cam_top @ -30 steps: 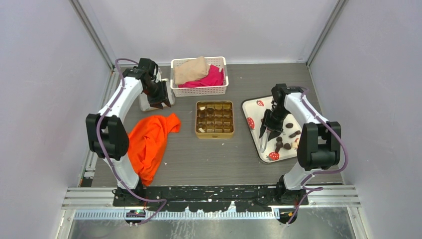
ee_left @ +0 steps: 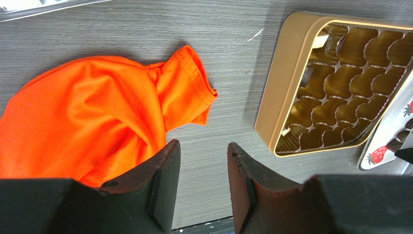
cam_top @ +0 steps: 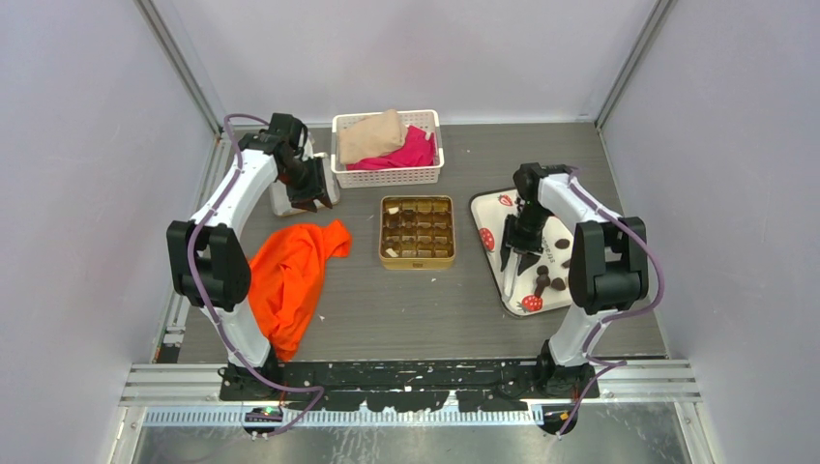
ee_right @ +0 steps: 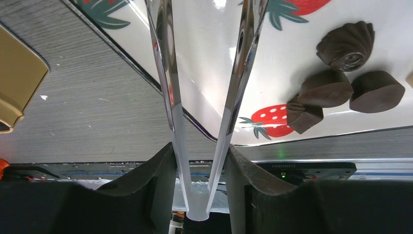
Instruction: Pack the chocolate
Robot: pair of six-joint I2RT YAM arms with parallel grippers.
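Note:
A gold box [cam_top: 417,262] with a brown compartment insert stands mid-table. Pale pieces sit in its left column, at one back cell [ee_left: 320,40] and one front cell [ee_left: 286,131]; most other cells look empty. On the strawberry-patterned tray [ee_right: 216,63] lie several dark chocolates, among them a swirled one [ee_right: 347,46] and a cluster beside it. My right gripper is open over the tray's left side, with V-shaped tongs [ee_right: 229,114] between its fingers. The tong arms are spread and nothing shows between them. My left gripper hangs open and empty at the back left.
An orange cloth [cam_top: 295,280] covers the left side. Behind the box, a white basket [cam_top: 389,178] holds beige and pink cloths. A clear container [cam_top: 280,200] lies under the left gripper. Bare table shows in front of the box.
My right arm and the tongs have shifted slightly to the left over the tray. The left arm, box and cloths look the same.

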